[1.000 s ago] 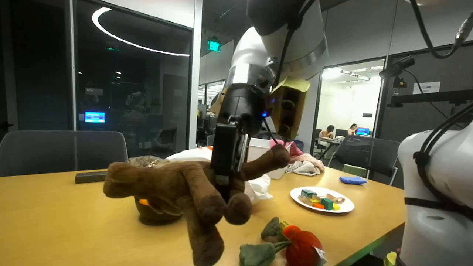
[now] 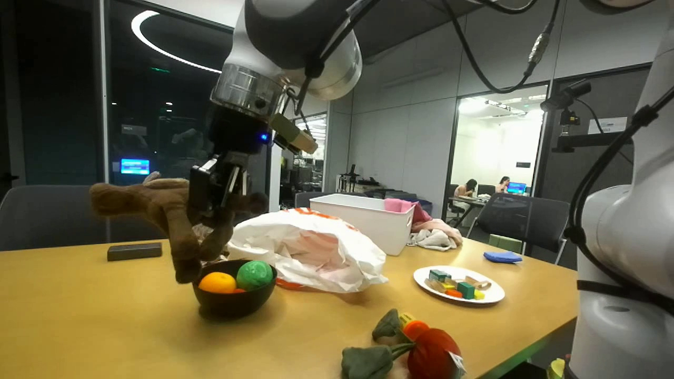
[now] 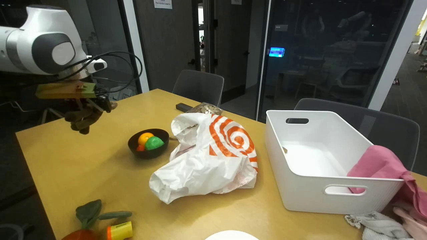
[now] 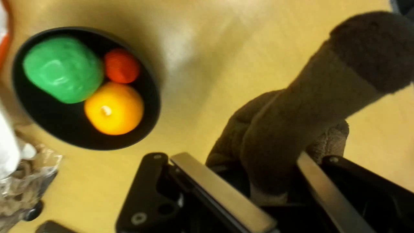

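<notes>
A brown plush toy point(image 2: 167, 208) with long limbs hangs in the air, my gripper point(image 2: 218, 202) shut on it. In the wrist view, part of the plush shows between the fingers, and one thick limb with a darker end reaches to the upper right. The plush is over the table, beside the black bowl point(image 4: 153, 110). From the first exterior view, one limb overlaps the bowl's left rim. Inside the bowl lie an orange fruit point(image 4: 114, 108), a green one point(image 4: 64, 70) and a small red one point(image 4: 121, 66).
A crumpled white plastic bag point(image 3: 208, 160) lies beside the bowl, near a large white bin point(image 3: 340, 192) with pink cloth. A white plate point(image 2: 429, 284) of small blocks and some plush vegetables point(image 2: 433, 353) occupy the table's near side. The table's left part is mostly clear.
My gripper has moved left and away from the first exterior camera, carrying the plush toy with it. The bowl, hidden behind the toy before, is now largely visible.
</notes>
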